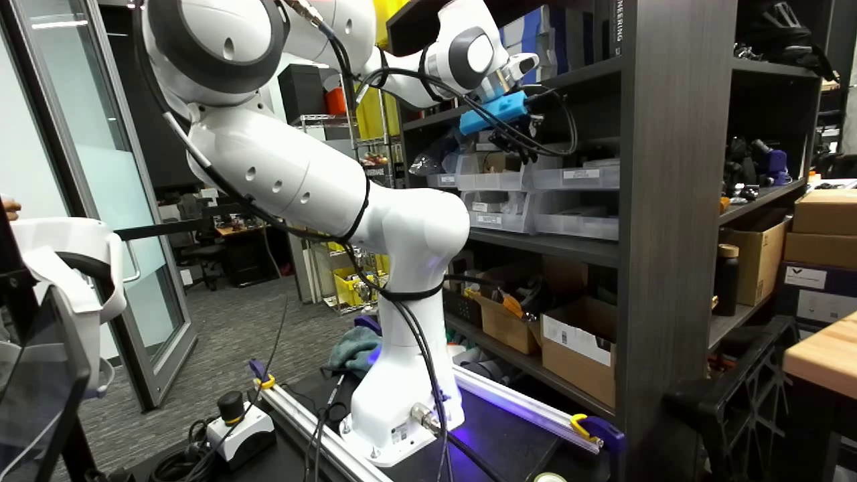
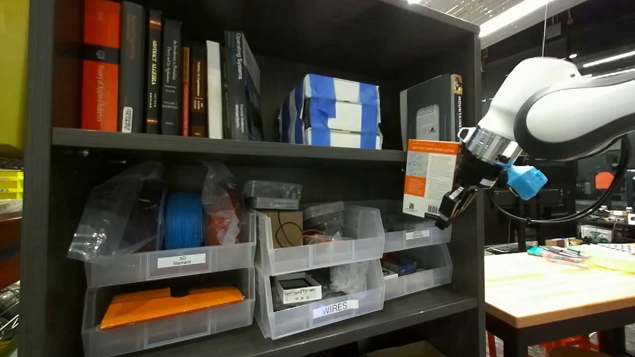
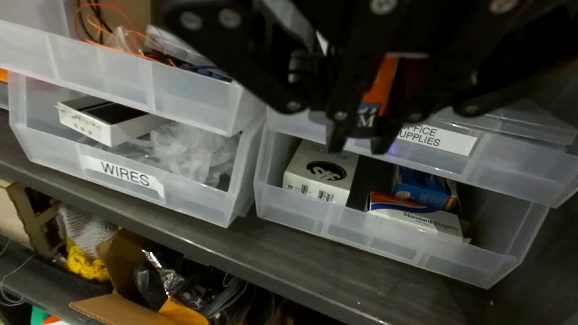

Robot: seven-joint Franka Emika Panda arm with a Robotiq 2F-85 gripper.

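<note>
A thin book (image 2: 429, 178) with an orange and white cover hangs upright, slightly tilted, at the right end of the shelving in exterior view 2. My gripper (image 2: 447, 209) is shut on it from the right-hand side. Its top reaches about the level of the upper shelf board (image 2: 238, 144), and its lower part overlaps the office supplies bin. In the wrist view, the orange spine (image 3: 377, 95) shows between the dark fingers of the gripper. Exterior view 1 shows the gripper (image 1: 518, 143) small and dark, with the book not distinguishable there.
A grey book (image 2: 431, 110) and blue-striped boxes (image 2: 342, 113) stand on the upper shelf, with a gap between them. Several books, such as a red one (image 2: 100, 71), fill its left end. Below are clear bins, including the wires bin (image 2: 321, 312). The shelving's right side panel (image 2: 480, 238) is close.
</note>
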